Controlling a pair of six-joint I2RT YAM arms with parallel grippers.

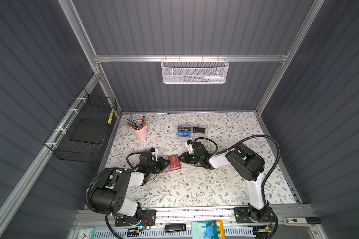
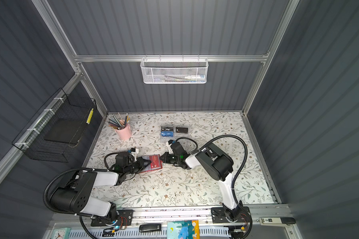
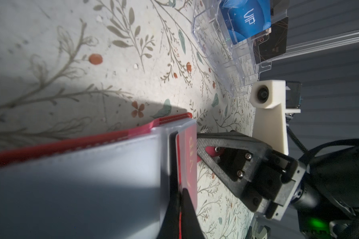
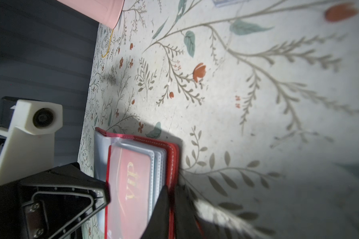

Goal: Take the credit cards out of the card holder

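The card holder point(image 4: 172, 157), red-edged with clear sleeves, lies open on the table between both grippers. A red VIP card point(image 3: 190, 159) sits in its sleeve, partly covered by my fingers. My left gripper is shut at that card's inner edge, and a thin red line shows between its fingertips. At the opposite side, my right gripper is shut on the holder's red outer edge. Farther back, a clear tray point(image 1: 190, 136) holds a blue VIP card point(image 1: 183, 134) and black cards point(image 1: 199, 130).
A pink pen cup point(image 1: 140, 133) stands at the back left. A black wire basket point(image 1: 85, 123) hangs on the left wall, a white mesh basket point(image 1: 194, 75) on the back wall. The right side of the table is mostly clear.
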